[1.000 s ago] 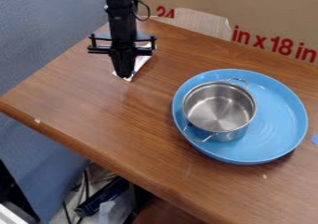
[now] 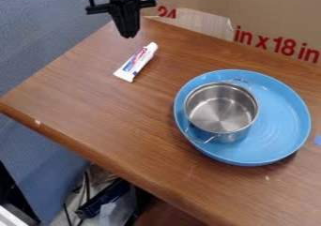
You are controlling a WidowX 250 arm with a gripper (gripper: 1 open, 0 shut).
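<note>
A black gripper (image 2: 127, 28) hangs at the top edge of the camera view, above and a little left of a white tube (image 2: 135, 63) with red and blue print, which lies diagonally on the wooden table (image 2: 88, 98). I cannot tell whether the gripper is open or shut; nothing shows hanging from it. To the right, a steel pot (image 2: 221, 112) stands on a light blue plate (image 2: 282, 131).
A cardboard sheet (image 2: 264, 19) with red print stands along the back of the table. The table's left and front edges border a drop with cables and clutter below. The middle and left of the tabletop are otherwise clear.
The gripper has risen up and away from the tube, which now lies uncovered on the table. The pot and plate have not moved.
</note>
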